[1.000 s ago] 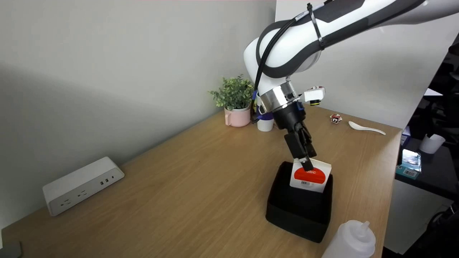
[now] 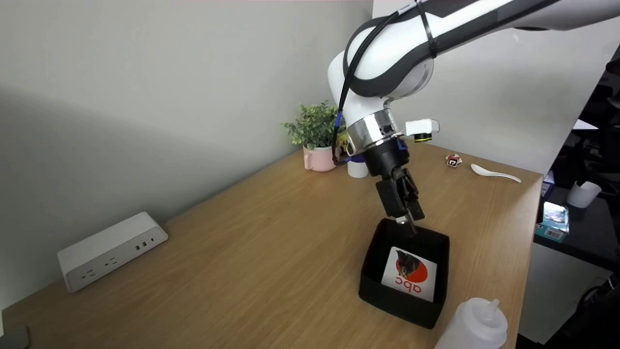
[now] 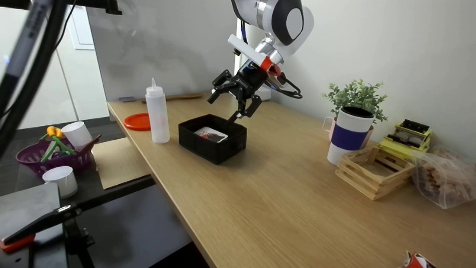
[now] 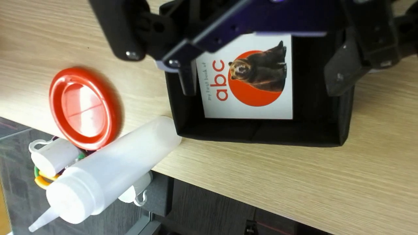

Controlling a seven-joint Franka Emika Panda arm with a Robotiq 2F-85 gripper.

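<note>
A small square book with "abc", a bear and a red circle on its cover lies flat inside the black box, cover up. The same book rests on the box floor in exterior view 1. Above the box's far end my gripper hangs tilted, its fingers spread wide and open with nothing between them. One fingertip reaches down by the box rim. In the wrist view the gripper body covers the upper part of the book and box.
Beside the box stands a translucent squeeze bottle, with a red lid near the table edge. A plant, a cup and a wooden crate stand along the wall. The middle of the table is clear.
The book was upright and tilted in the gripper at the box's far end; now it lies flat inside. The fingers have opened and the gripper has shifted slightly left.
</note>
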